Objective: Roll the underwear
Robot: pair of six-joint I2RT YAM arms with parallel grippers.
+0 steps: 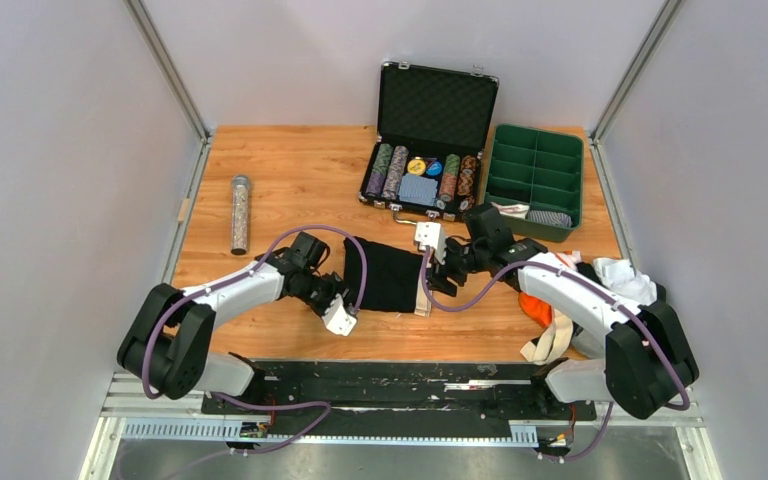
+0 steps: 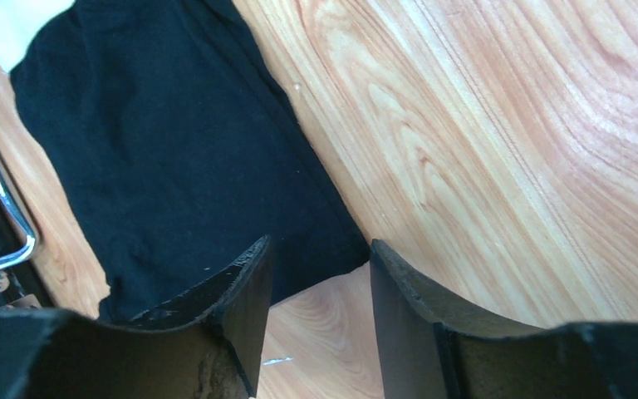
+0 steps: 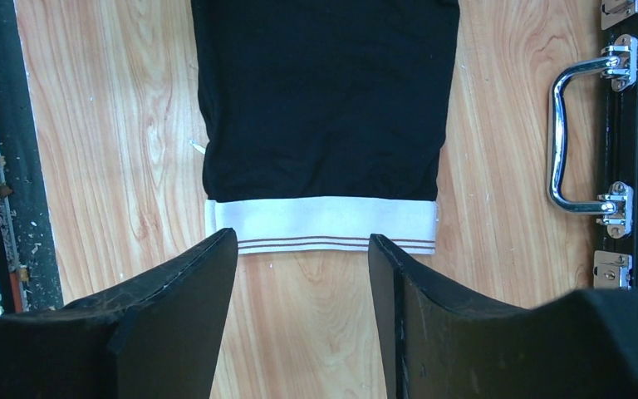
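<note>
Black underwear lies folded flat on the table, its white waistband toward my right arm. In the left wrist view, the near corner of the black cloth reaches between the fingertips of my left gripper, which is open over the left edge. My right gripper is open above the waistband end, its fingers overlapping the band in view and nothing gripped. Whether either set of fingertips touches the cloth is hard to tell.
An open black case of poker chips stands behind the cloth, its metal handle close by. A green divided box holds some folded cloth. Other clothes are piled at right; a clear tube lies at left.
</note>
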